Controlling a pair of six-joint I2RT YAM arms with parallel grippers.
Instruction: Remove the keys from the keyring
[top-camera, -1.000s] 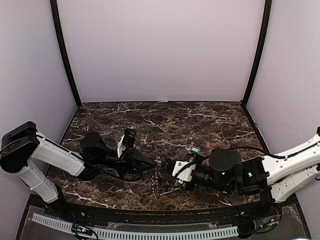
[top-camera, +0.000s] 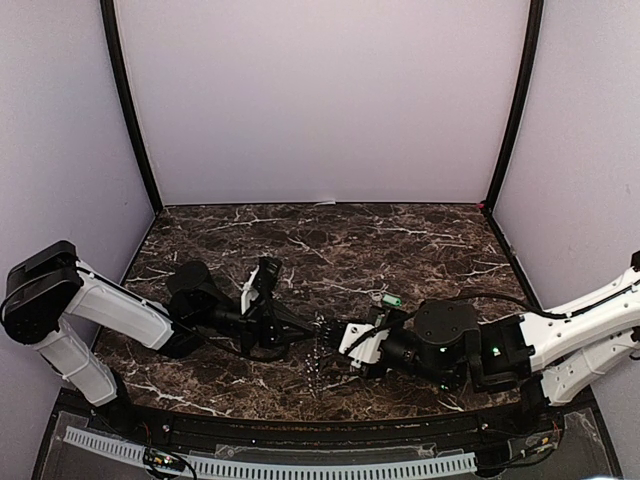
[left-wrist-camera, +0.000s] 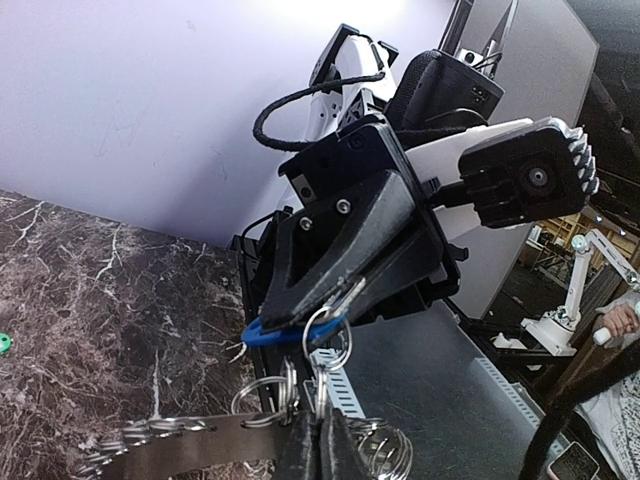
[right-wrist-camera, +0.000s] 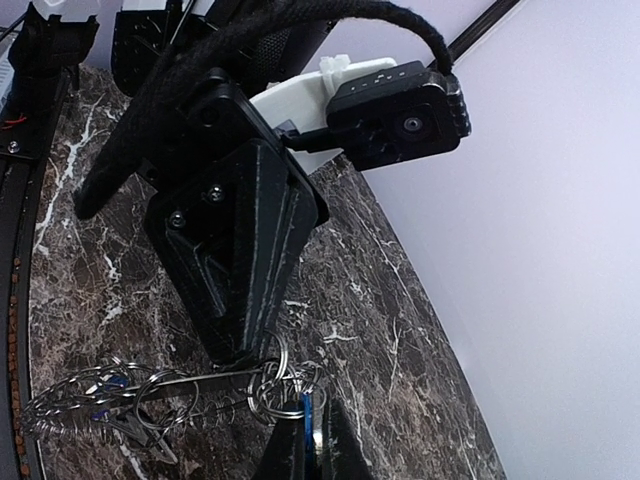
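Note:
In the top view, my left gripper (top-camera: 310, 331) and right gripper (top-camera: 332, 335) face each other almost tip to tip, with the metal keyring bundle (top-camera: 314, 370) hanging between them. The left wrist view shows my left gripper shut on a thin metal ring (left-wrist-camera: 321, 388) amid several coiled rings (left-wrist-camera: 385, 448). A blue piece (left-wrist-camera: 262, 334) with a ring through it sits at the right gripper's tips. In the right wrist view its thin blue edge (right-wrist-camera: 308, 410) stands between my shut right fingers. Individual keys are hard to make out.
A small green item (top-camera: 391, 299) lies on the dark marble table (top-camera: 400, 240) behind the right gripper. A slotted metal rail (top-camera: 270, 468) runs along the front edge. The back of the table is clear.
My left gripper's wrist has shifted and turned slightly. The hanging bundle has swayed a little between the tips. The right arm looks nearly still.

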